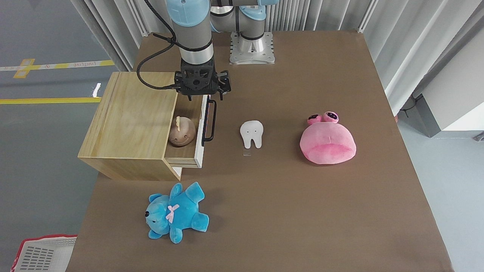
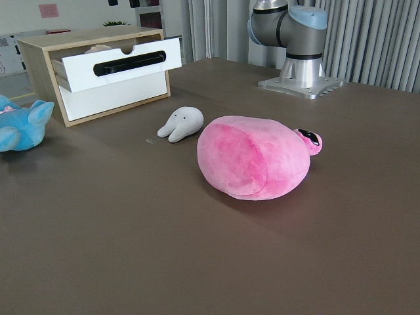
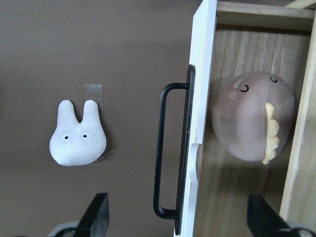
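A wooden cabinet has its top drawer pulled out, with a white front and black handle. Inside lies a round brownish plush with a cream crest. My gripper is open above the drawer's front edge, its two fingers wide apart with nothing seen between them but the drawer front and handle below. A small white plush with two prongs lies on the table right of the drawer in the front view.
A pink plush lies farther right on the table. A blue bear lies in front of the cabinet. A white basket with red rim stands off the table at lower left. The table's front right is clear.
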